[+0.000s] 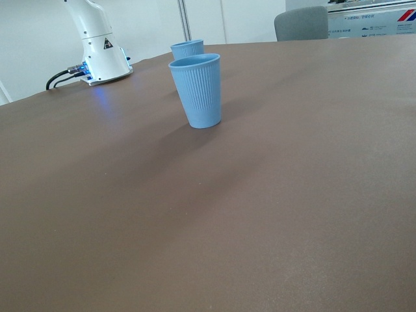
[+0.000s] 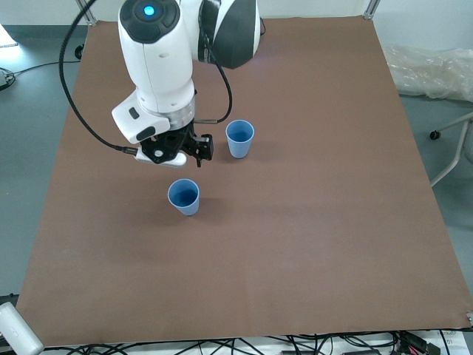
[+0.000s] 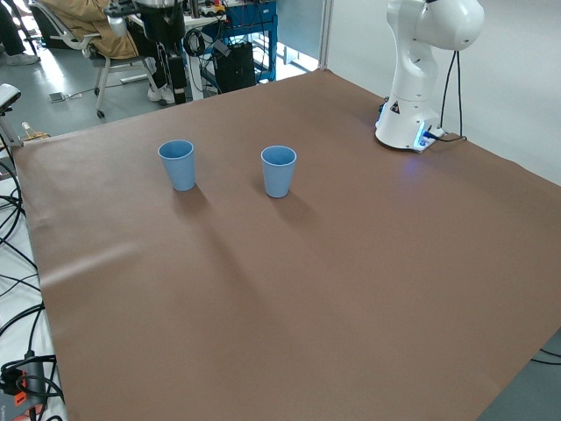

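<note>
Two light blue cups stand upright and apart on the brown table [image 2: 295, 244]. In the left view, one cup [image 2: 240, 139] is just right of my gripper [image 2: 194, 151] and the other cup [image 2: 183, 196] is nearer the front, below it. My black gripper hangs over the table; whether its fingers are open or shut is unclear. The top view shows a cup [image 1: 198, 91] partly hiding the other cup [image 1: 186, 47] behind it. The right view has both cups, one [image 3: 177, 165] left of the other [image 3: 278, 172].
The table is otherwise clear. Black cables [image 2: 347, 340] run along its front edge in the left view. A chair frame [image 2: 454, 159] stands off the table's right side. The arm's white base [image 3: 403, 123] sits at the table's far right edge in the right view.
</note>
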